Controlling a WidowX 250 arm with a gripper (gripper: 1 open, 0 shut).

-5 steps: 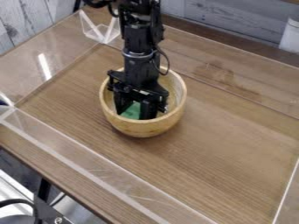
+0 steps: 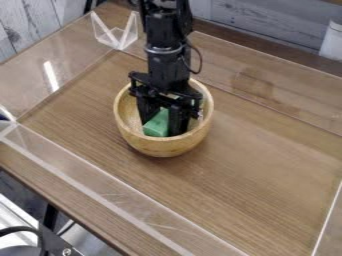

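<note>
The black robot gripper (image 2: 164, 108) reaches down from the top into a round wooden bowl (image 2: 168, 145) in the middle of the table. Inside the bowl a green object (image 2: 155, 124) shows between and behind the gripper's fingers, which appear closed around it, though the dark parts hide much of their contact.
The wooden table (image 2: 261, 180) is clear to the right and front left. A white object (image 2: 334, 38) stands at the back right edge. Clear plastic panels run along the table's left and front edges, and a wall stands behind.
The gripper has shifted very slightly within the bowl, and a little more of the green object shows. The bowl stays in place.
</note>
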